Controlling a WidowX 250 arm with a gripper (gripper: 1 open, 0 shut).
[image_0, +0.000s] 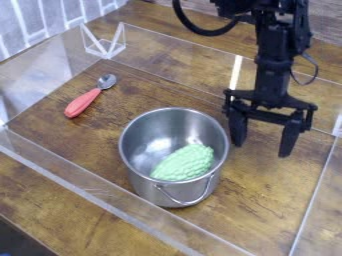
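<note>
My black gripper hangs at the right over the wooden table, its two fingers spread wide with nothing visible between them. It is just right of a steel pot, which holds a pale green, textured oblong object. A spoon with a red handle lies on the table at the upper left, away from the gripper.
Clear plastic walls edge the left and lower-left side, with a small white frame at the back left. The wooden table is bare in front of the gripper and behind the pot.
</note>
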